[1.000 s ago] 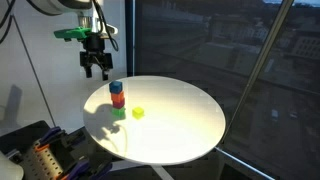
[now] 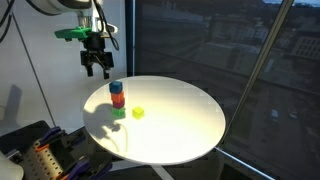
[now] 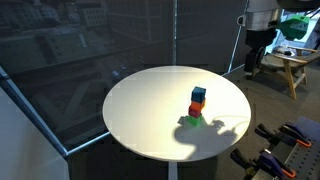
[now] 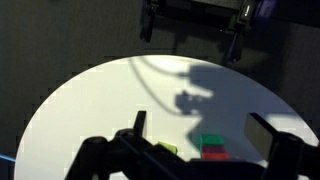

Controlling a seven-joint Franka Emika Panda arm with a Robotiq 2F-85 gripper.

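Observation:
Blocks stand in an upright stack on the round white table point(image 2: 180, 110): a blue block point(image 2: 117, 87) on top, orange-red point(image 2: 118, 100) in the middle and a green block point(image 2: 119, 113) at the base. A yellow block point(image 2: 138, 113) lies alone beside the stack. My gripper point(image 2: 97, 73) hangs open above the table's edge, higher than the stack and apart from it, with nothing between its fingers. In the wrist view, parts of the green block point(image 4: 211, 140), the red block point(image 4: 214, 154) and the yellow block point(image 4: 167, 147) show; the gripper hides the rest.
Most of the tabletop point(image 3: 145, 105) is bare, especially on the side away from the arm. The arm's dark base frame point(image 3: 290, 150) stands close to the table's edge. A wooden chair point(image 3: 288, 68) is behind the arm in the second exterior view.

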